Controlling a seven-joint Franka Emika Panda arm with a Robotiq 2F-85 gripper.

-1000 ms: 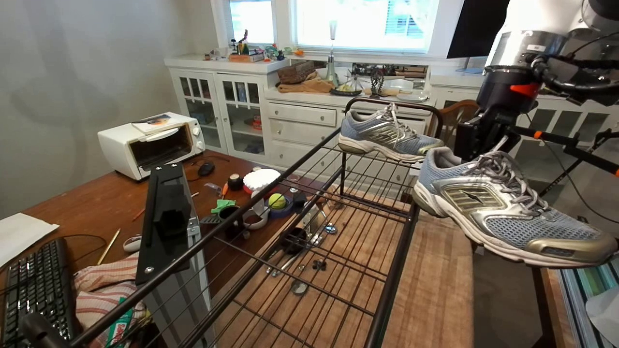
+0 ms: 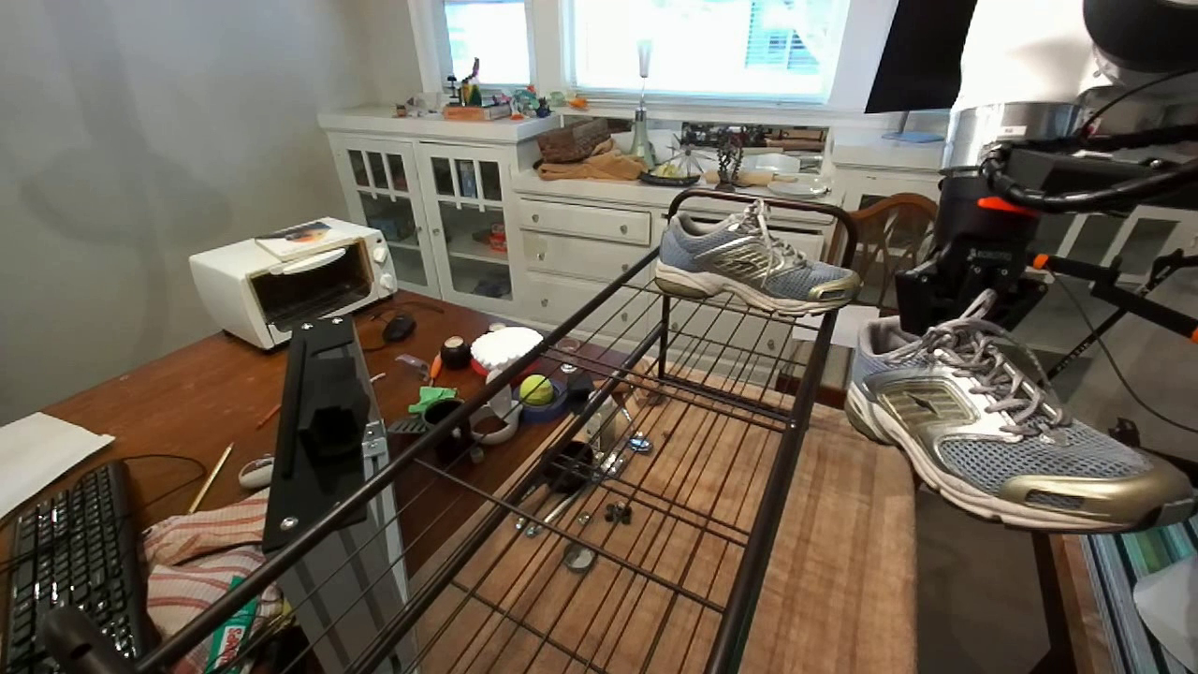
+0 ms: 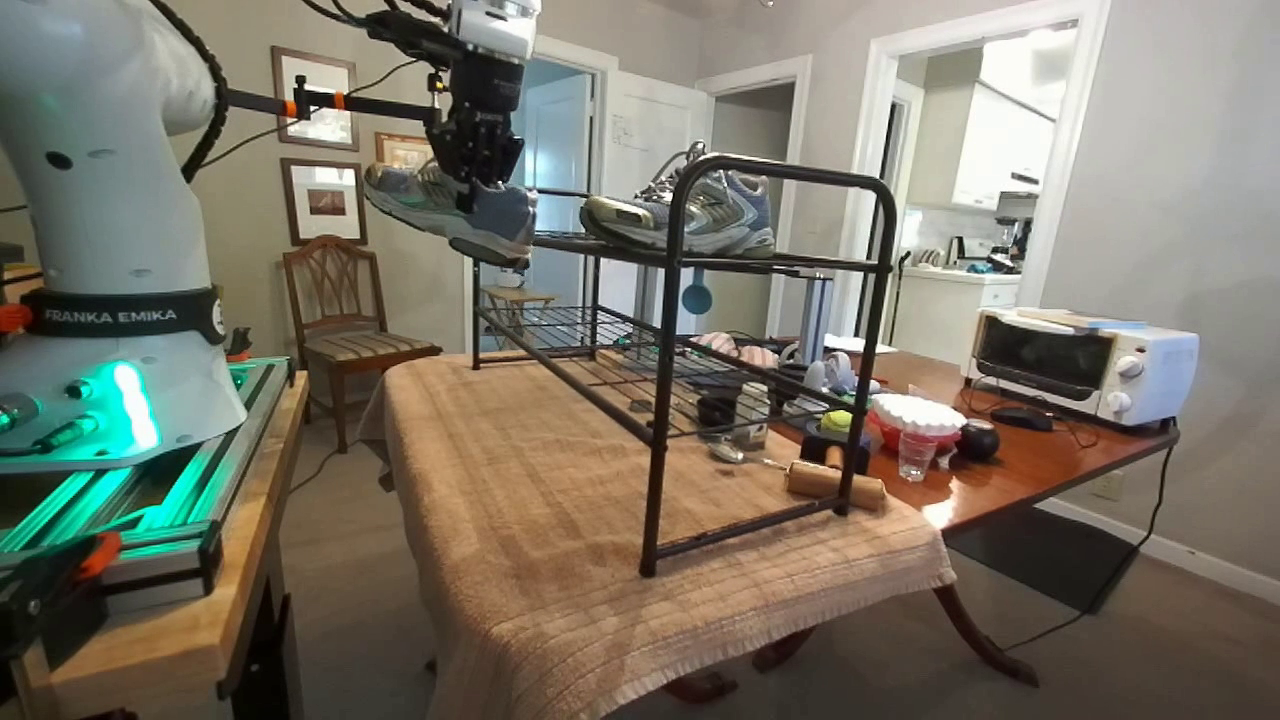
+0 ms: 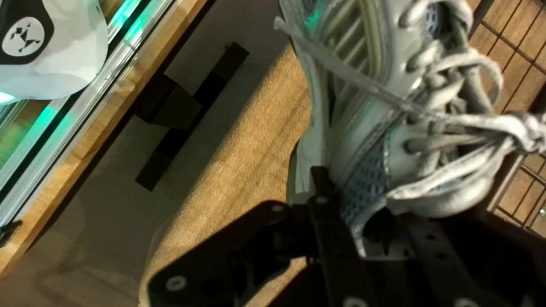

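A grey-blue running shoe with a gold toe [image 2: 988,416] hangs in the air on the robot's side of the black wire rack [image 2: 775,505]. My gripper [image 3: 471,192] is shut on it near the heel, with one finger [image 4: 322,199] against the outer side; the other contact is hidden by the laces and dark parts. In the wrist view the held shoe [image 4: 358,102] fills much of the right half, its laces toward the rack. The matching shoe [image 2: 741,264] sits on the rack's top shelf, at the end nearer the window, toe toward the robot's side.
Beside the resting shoe, the top shelf is bare. Below the rack lie a tan towel [image 3: 516,516] and several small tools. A toaster oven [image 3: 1086,360] and keyboard [image 2: 79,562] are on the wooden table. A chair [image 3: 342,300] stands behind.
The held shoe has shifted right in exterior view 1, away from the rack's edge, and its heel sits lower. The wrist has turned to a more upright pose. The other shoe stays put.
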